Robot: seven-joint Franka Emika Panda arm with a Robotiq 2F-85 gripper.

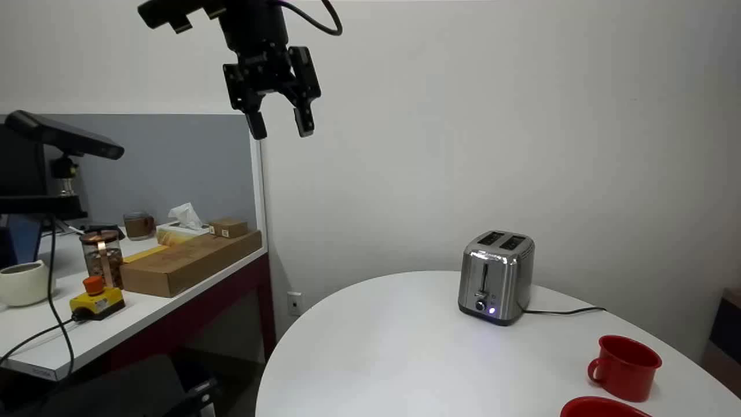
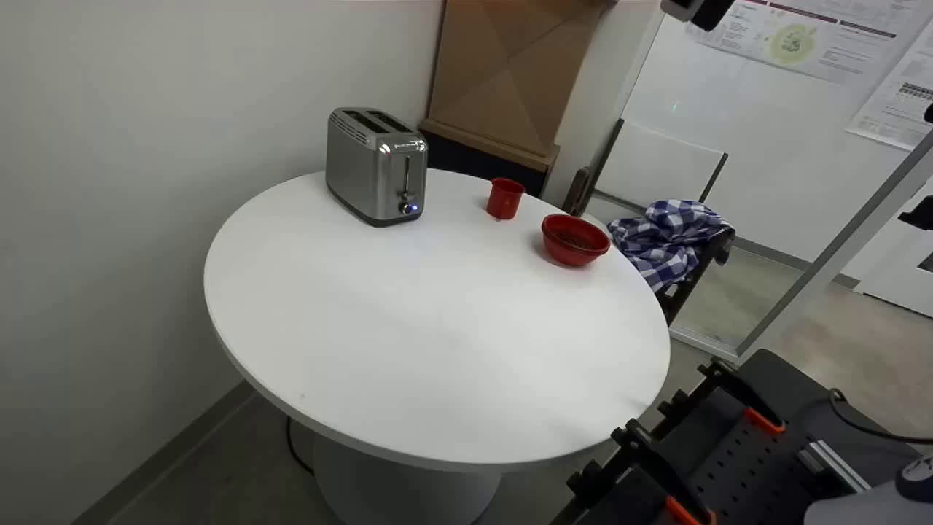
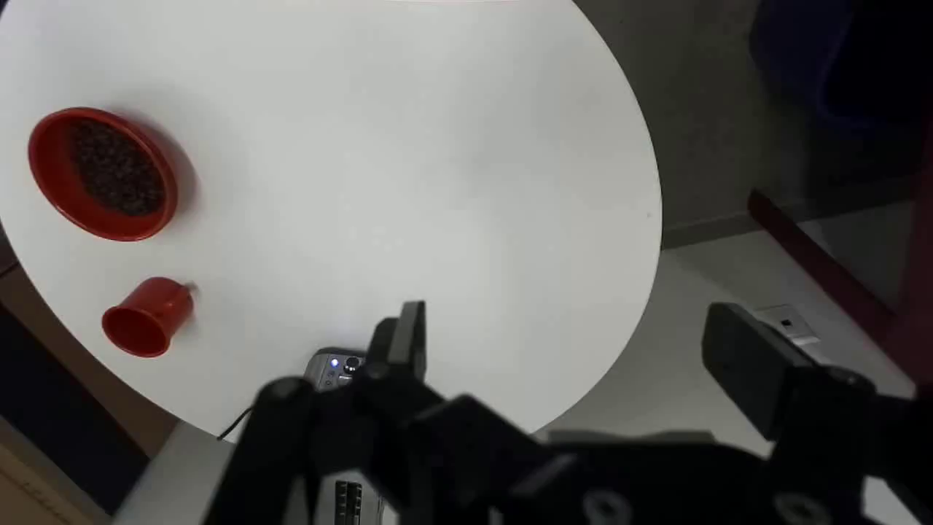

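High above the white round table (image 1: pixel 389 347), my gripper (image 1: pixel 283 134) stands open, with only air between its fingers. The wrist view looks down past the gripper, whose fingers are spread wide. A red bowl (image 3: pixel 57 178) holding small dark brown pieces rests on the table, beside an upright red mug (image 3: pixel 166 303). Both are well away from my gripper. Near the wall stands a silver two-slot toaster (image 1: pixel 496 278) with a small light lit on its front; in the wrist view my gripper covers part of it.
To the left, a desk bears a brown cardboard box (image 1: pixel 198 263), a glass jar (image 1: pixel 102 257), a white cup (image 1: pixel 24 284) and an emergency stop button (image 1: pixel 97 299). The toaster's cord (image 1: pixel 566 311) trails across the table. Most of the tabletop is bare. A checked cloth (image 2: pixel 669 236) lies on a chair.
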